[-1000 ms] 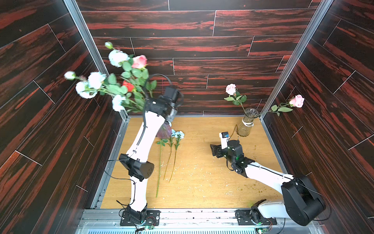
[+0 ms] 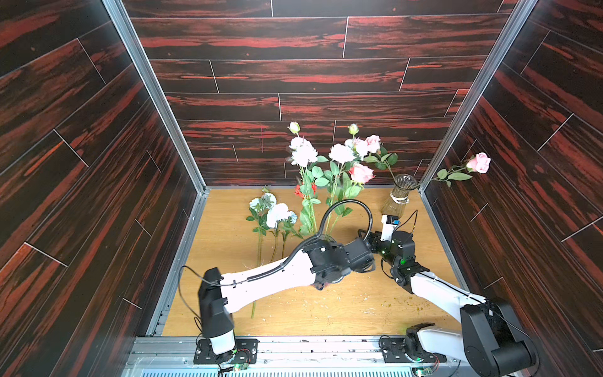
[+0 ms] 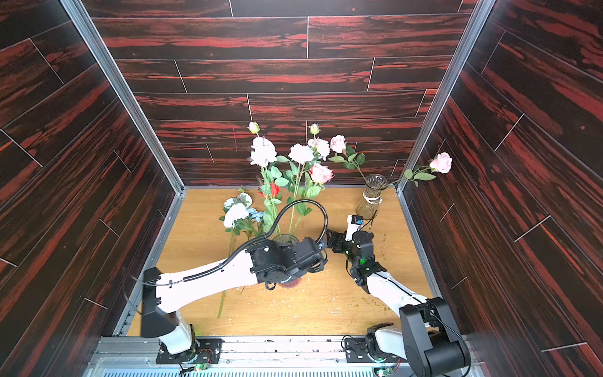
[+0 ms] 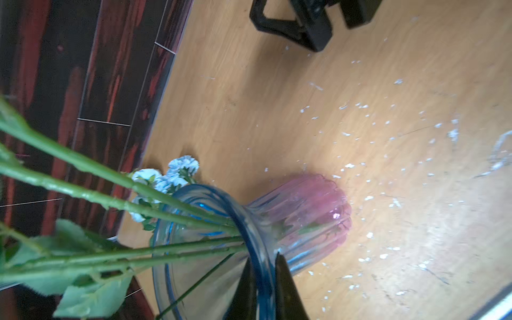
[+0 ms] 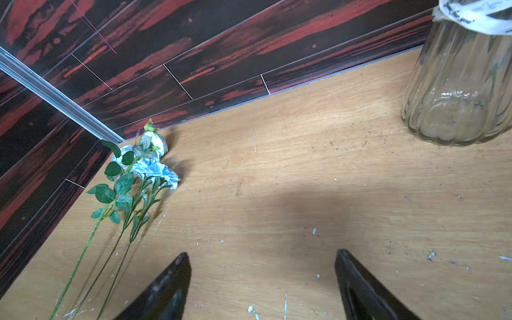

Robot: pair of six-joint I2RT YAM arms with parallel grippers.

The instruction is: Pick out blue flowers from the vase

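My left gripper is shut on the rim of a clear, pink-based vase [image 4: 320, 218], holding it at center with white, pink and red flowers [image 2: 303, 152] standing in it; their lower stems show in the left wrist view. Light blue flowers [image 5: 154, 170] lie on the table left of center, their long stems toward the front. My right gripper [image 2: 377, 242] stands open at center right, with nothing between its fingers in the right wrist view.
A glass vase [image 2: 395, 201] with a white band and two pink roses stands at the back right, behind my right gripper. Dark walls enclose the wooden table [image 2: 188, 301], whose front is largely clear.
My left arm has swung right and down from the back left, carrying the vase and flowers to center. My right gripper moved slightly right.
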